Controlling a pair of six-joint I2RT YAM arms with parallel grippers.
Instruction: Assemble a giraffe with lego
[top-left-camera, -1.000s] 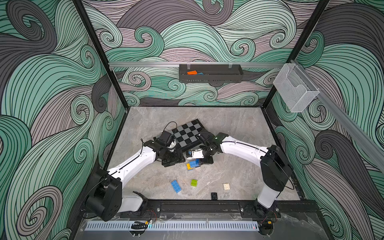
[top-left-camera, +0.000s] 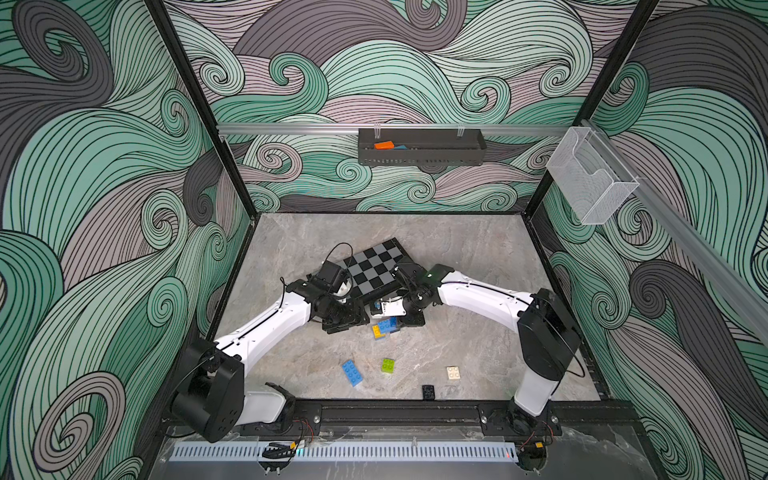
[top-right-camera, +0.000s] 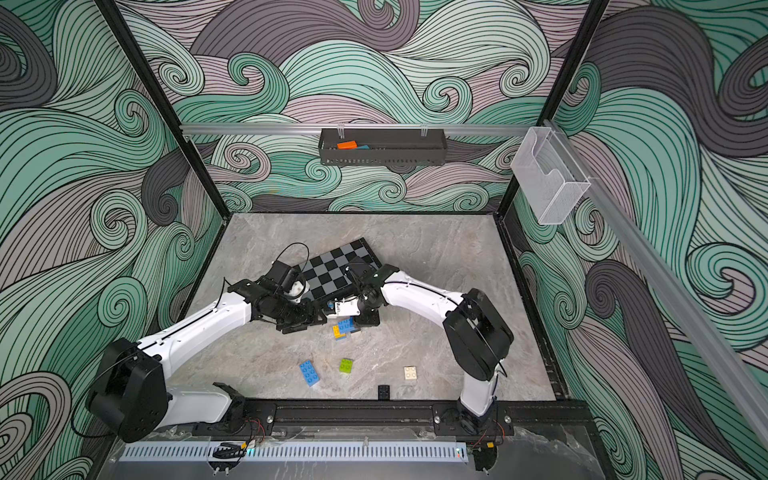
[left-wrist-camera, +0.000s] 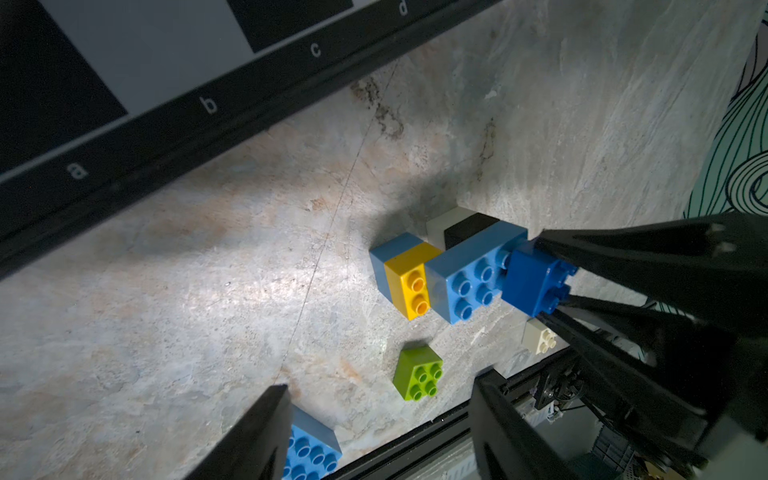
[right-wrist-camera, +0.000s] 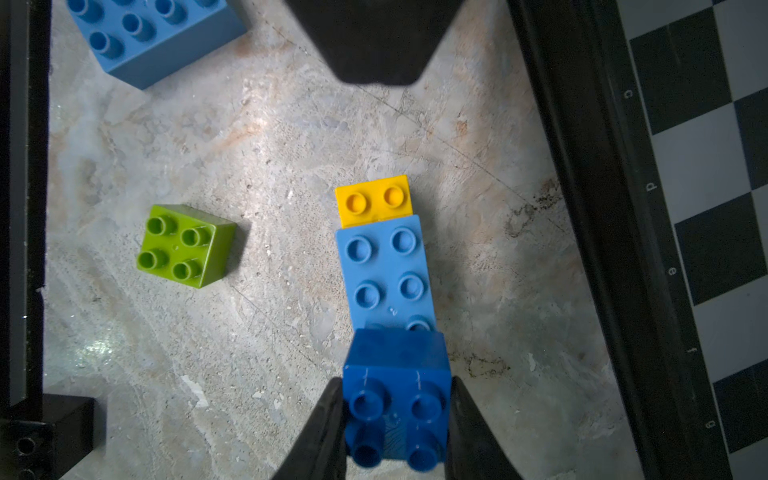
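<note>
My right gripper is shut on a dark blue brick (right-wrist-camera: 397, 352), one finger on each side. That brick is at the end of the light blue brick (left-wrist-camera: 472, 272) in a partly built stack; whether they are joined I cannot tell. Beside the light blue brick in this stack are a yellow brick (left-wrist-camera: 412, 284), another blue piece (left-wrist-camera: 384, 272), and a black piece (left-wrist-camera: 468, 230) with a white one (left-wrist-camera: 444, 224). To the left of the stack, my left gripper stands open with nothing between its fingers.
Loose on the table are a green brick (top-left-camera: 388, 365), a larger blue brick (top-left-camera: 352, 373), a cream brick (top-left-camera: 453, 373) and a black brick (top-left-camera: 429, 393). A chessboard (top-left-camera: 374, 268) lies behind the arms. The table's right side is clear.
The right gripper has shifted very slightly to the left with the dark blue brick in it. The left arm and the loose bricks look unmoved.
</note>
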